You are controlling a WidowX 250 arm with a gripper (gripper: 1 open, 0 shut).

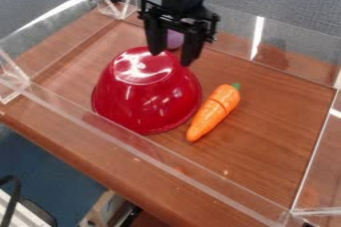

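A red bowl (144, 102) lies upside down on the wooden table, left of centre. An orange toy carrot (213, 112) lies to its right, green tip toward the back. My black gripper (172, 52) hangs over the back of the bowl, its two fingers apart and pointing down; whether anything is between them is hard to tell. A purple object (174, 38) behind the gripper is mostly hidden by it.
Low clear walls ring the wooden table (273, 151). The right part and the back left of the surface are bare. A grey wall stands behind.
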